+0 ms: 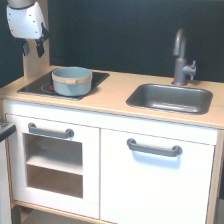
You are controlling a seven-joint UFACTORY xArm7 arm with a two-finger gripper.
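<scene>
My white gripper (pixel 33 48) hangs at the top left, its dark fingers pointing down and standing apart, with nothing seen between them. Below it and to the right, a blue-grey pot (pixel 72 82) with brown handles rests on the black stovetop (pixel 38 87). A clear gap separates gripper and pot. The pot's inside shows only in part.
A grey sink (pixel 170 98) with a dark faucet (pixel 180 60) is set into the wooden counter (pixel 112 92). Underneath are white fronts with dark handles (pixel 154 148). Bare counter lies between stove and sink.
</scene>
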